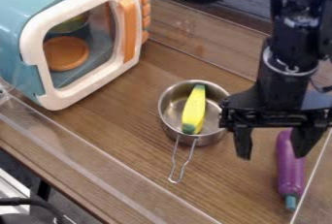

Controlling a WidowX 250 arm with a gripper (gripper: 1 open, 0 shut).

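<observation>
My black gripper (270, 143) hangs open at the right, its fingers pointing down, just right of a steel pot (176, 107) and above the wooden table. A yellow toy corn or squash (193, 111) lies in the pot, whose wire handle points toward the front. A purple eggplant-like object (289, 170) with a teal end lies on the table at the right, below and behind the gripper's right finger, with nothing between the fingers.
A teal toy microwave (26, 44) with a white-framed door and orange handle stands at the upper left, an orange disc inside. The front middle of the wooden table (143, 160) is clear. Dark cables lie at the lower left.
</observation>
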